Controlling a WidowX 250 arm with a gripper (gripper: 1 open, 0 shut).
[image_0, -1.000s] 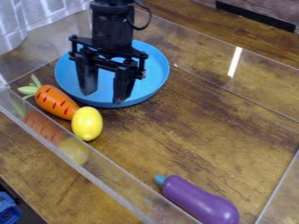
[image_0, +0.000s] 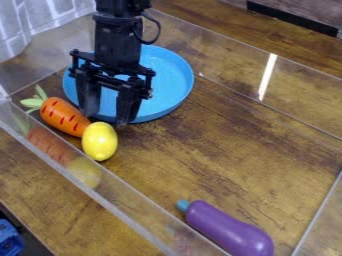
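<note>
The black gripper (image_0: 110, 92) is low over the blue bowl (image_0: 171, 80), at its front-left part, with its fingers pointing down. It is open, with the dark fingers apart. An orange toy carrot (image_0: 62, 116) with green leaves lies just left and in front of the bowl. A yellow egg-shaped toy (image_0: 99, 142) lies below the gripper, beside the carrot. A purple toy eggplant (image_0: 229, 228) lies at the bottom right.
A clear wall (image_0: 160, 228) runs along the front left, with a blue object (image_0: 7, 240) outside it. The wooden floor (image_0: 247, 130) is otherwise clear at the middle and right.
The gripper has shifted slightly left and down toward the bowl's front-left edge. The toys have not visibly moved.
</note>
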